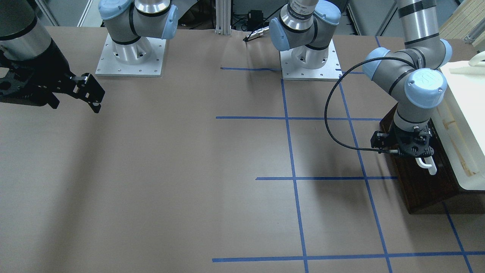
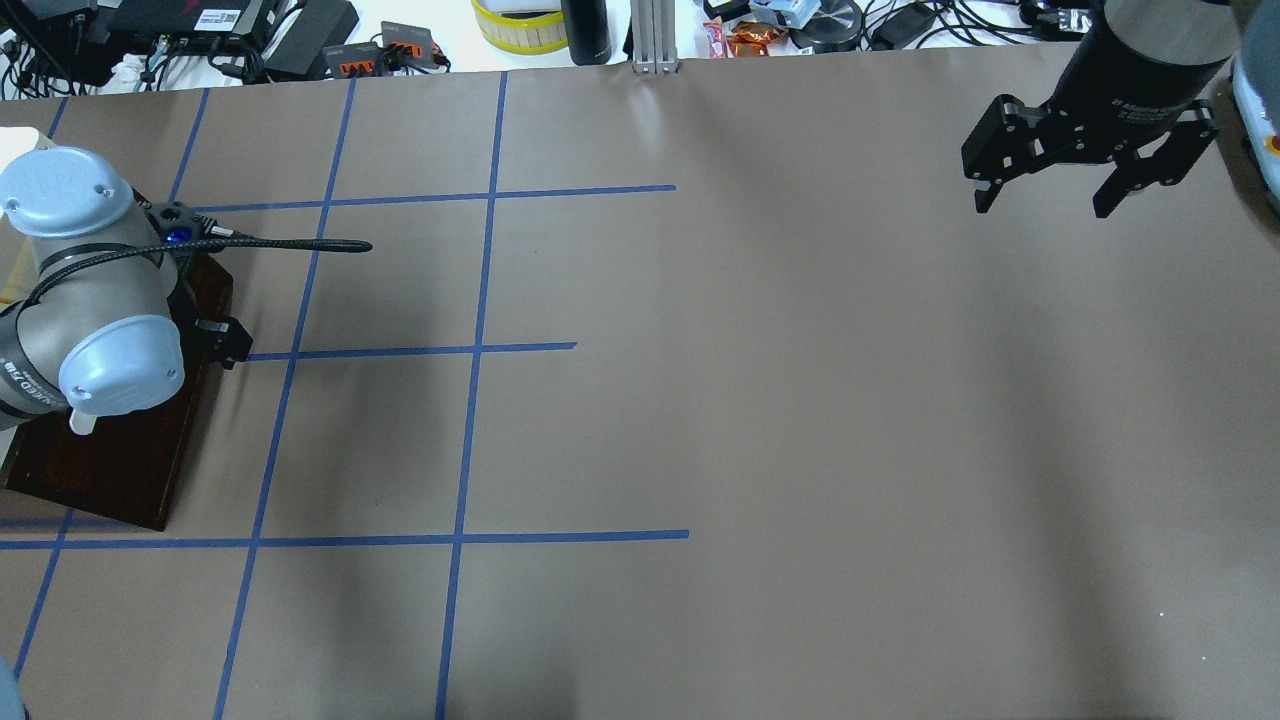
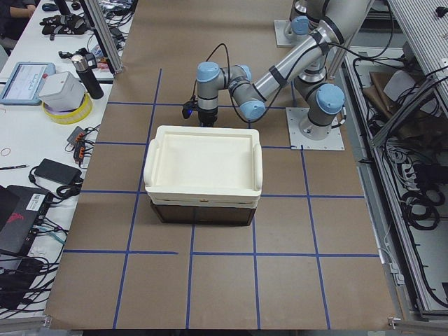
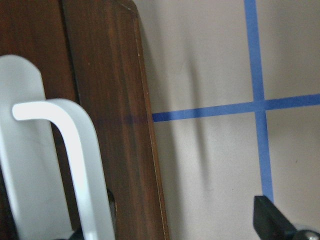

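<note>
A dark wooden box (image 1: 416, 191) with a white inner liner (image 3: 203, 157) stands at the right of the front view. My gripper (image 1: 402, 145) is at its front face, at the white handle (image 1: 431, 166). In the left wrist view the white handle (image 4: 85, 165) fills the left side against the dark wood (image 4: 127, 165), and one black finger shows at the lower right (image 4: 272, 222). Whether the fingers grip the handle is hidden.
A second arm's black gripper (image 2: 1080, 156) hangs over the other side of the table. Other arm bases (image 1: 132, 68) stand at the back. The taped table middle (image 2: 720, 420) is clear.
</note>
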